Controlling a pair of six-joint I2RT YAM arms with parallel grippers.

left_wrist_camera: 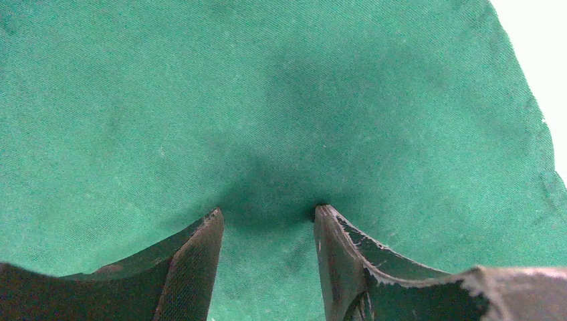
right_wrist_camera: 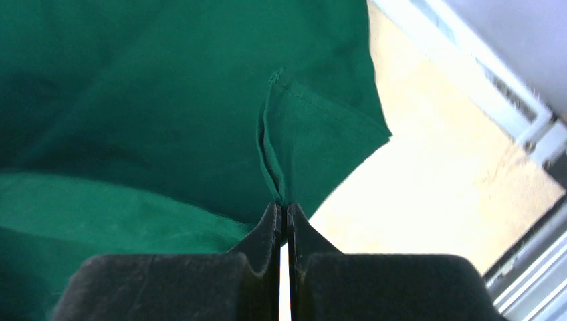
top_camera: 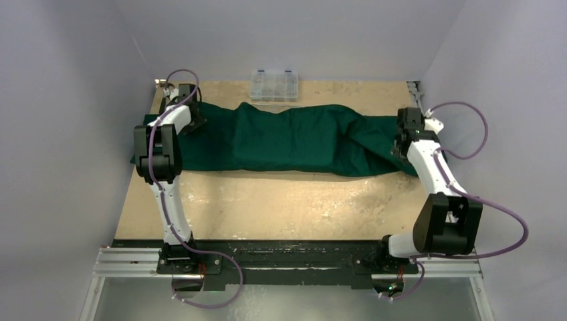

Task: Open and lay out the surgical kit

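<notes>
A dark green cloth (top_camera: 291,140) lies in a long band across the table, with folds in its middle and a slanting fold towards the right. My right gripper is shut on the cloth near a corner; a folded flap of it stands up from the fingertips. In the top view the right gripper is over the cloth's right end. My left gripper is open over flat green cloth at the left end, a gap between its fingers. Whether its tips touch the cloth I cannot tell.
A clear compartment box (top_camera: 274,85) stands at the back middle, behind the cloth. The front of the table (top_camera: 287,207) is bare. Grey walls close in on both sides, and a metal rail (right_wrist_camera: 495,87) runs along the right edge.
</notes>
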